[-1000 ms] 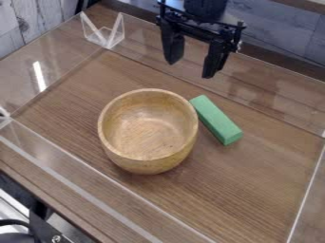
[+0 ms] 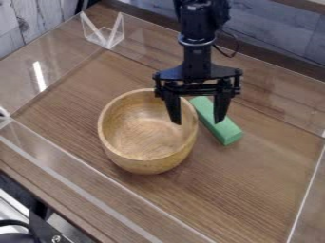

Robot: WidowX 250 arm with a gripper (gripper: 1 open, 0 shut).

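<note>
The black gripper (image 2: 197, 95) hangs over the right rim of a wooden bowl (image 2: 146, 138) and the upper end of a green block (image 2: 221, 128). Its fingers are spread apart, with nothing visible held between them. The bowl sits left of centre and looks empty; the green block lies on the wooden table just right of it.
The wooden table (image 2: 254, 190) is mostly clear on the right, front and left. A small clear plastic object (image 2: 105, 30) stands at the back left. Dark space shows beyond the table's left edge, and a dark object lies at the bottom left corner.
The gripper has come down and toward the front from the back of the table, to over the bowl's rim and the green block, which have not moved.
</note>
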